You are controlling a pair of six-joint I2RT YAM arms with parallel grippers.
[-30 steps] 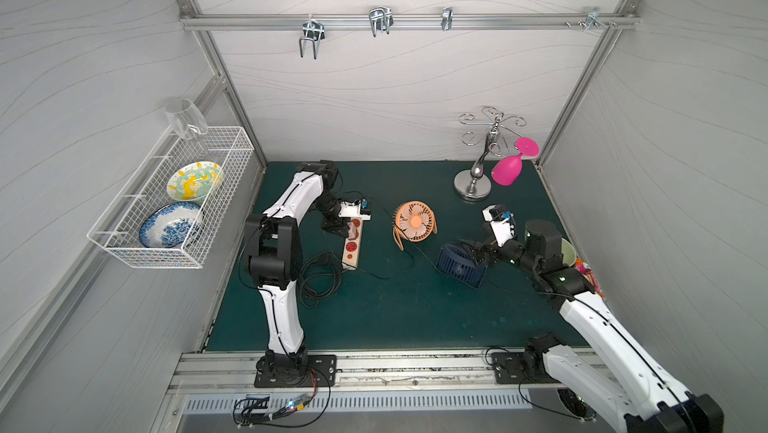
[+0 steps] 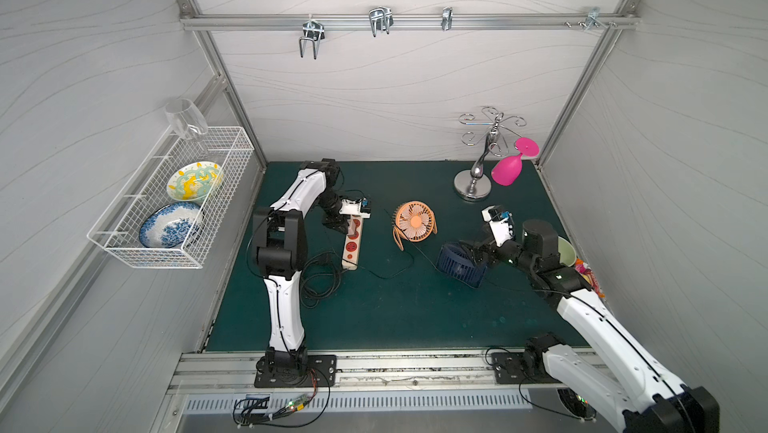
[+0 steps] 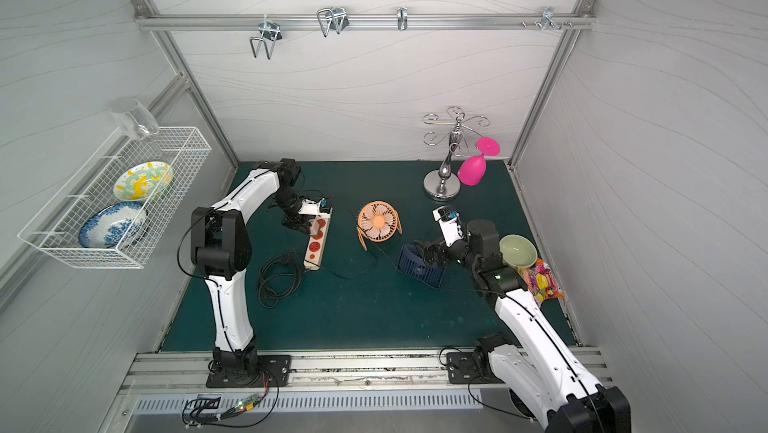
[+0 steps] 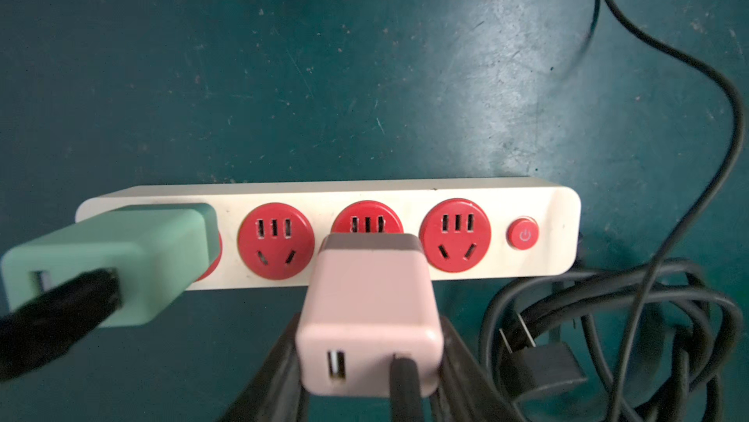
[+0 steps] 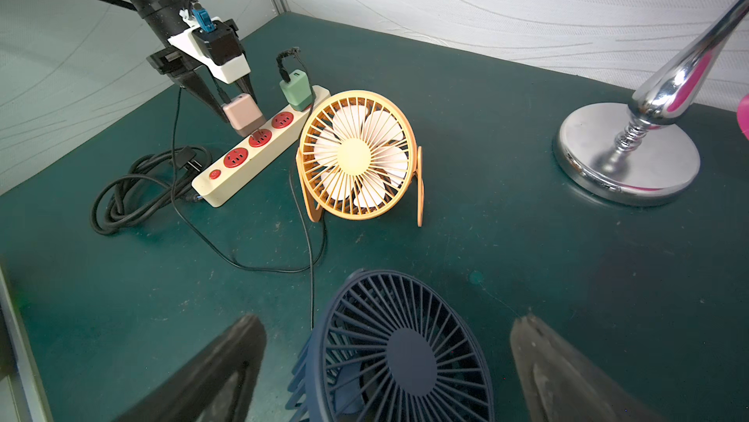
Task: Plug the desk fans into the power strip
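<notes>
A pink plug adapter (image 4: 370,305) with a cable at its end is gripped by my left gripper, which is shut on it. It hangs over the white power strip (image 4: 374,228), covering part of a middle red socket; whether its prongs touch the socket cannot be seen. A green adapter (image 4: 140,254) sits at the strip's end socket. Beyond the strip stands the orange desk fan (image 5: 355,155). My right gripper is open, its blurred fingers on either side of the dark blue fan (image 5: 413,359); contact cannot be told.
Coiled black cable (image 4: 624,328) with a black plug lies by the strip's switch end. A thin cable (image 5: 257,268) crosses the table. The metal stand (image 2: 472,183) with a pink glass is at the back right. The table's front middle is clear.
My left arm has shifted slightly to the right since one second ago, the gripper staying over the strip. The right arm has moved only very slightly left.
</notes>
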